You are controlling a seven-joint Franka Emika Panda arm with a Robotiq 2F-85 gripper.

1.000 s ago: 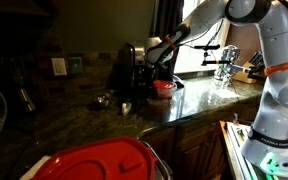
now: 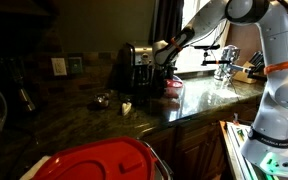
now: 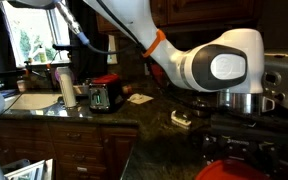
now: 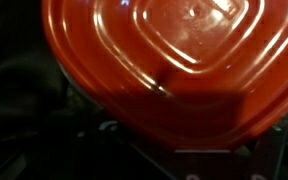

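Note:
A red item [image 2: 173,89] sits on the far counter in exterior view 1, partly covered by my gripper [image 2: 167,77], which is low over it. The wrist view is filled by a glossy red lid-like surface [image 4: 189,75] with rounded-square ridges. My gripper is very dark at the bottom of that view, by the near edge of the red surface. It is open, and nothing shows held; whether its fingers touch the red edge is hidden in shadow.
A dark toaster-like appliance [image 2: 140,62] stands close to the gripper. A large red lid or tray [image 2: 94,160] fills the foreground. Small items, among them a pale one [image 2: 126,106], lie on the dark counter [image 2: 184,107]. A knife block is at the right.
The gripper has moved down and slightly to the right, toward the red item. It now covers more of that item than before.

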